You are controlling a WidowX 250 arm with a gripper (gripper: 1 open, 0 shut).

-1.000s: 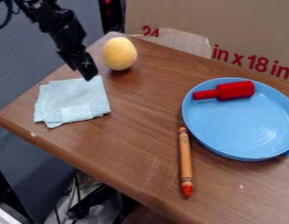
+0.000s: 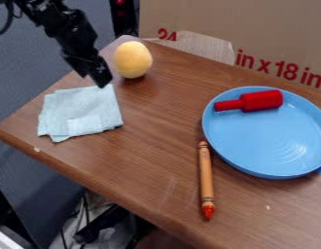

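My black gripper (image 2: 93, 72) hangs at the upper left of the camera view, just above the back edge of a folded pale blue cloth (image 2: 79, 115) and left of a yellow ball-like object (image 2: 132, 59). Whether its fingers are open or shut is too dark and small to tell. A blue plate (image 2: 267, 146) sits at the right with a red cylinder with a handle (image 2: 258, 100) lying on it. An orange crayon (image 2: 206, 180) lies left of the plate, pointing toward the front edge.
A cardboard box (image 2: 241, 34) stands behind the wooden table (image 2: 150, 165). The middle of the table is clear. The table's left edge drops to a grey surface, with dark items below.
The objects on the table have not moved.
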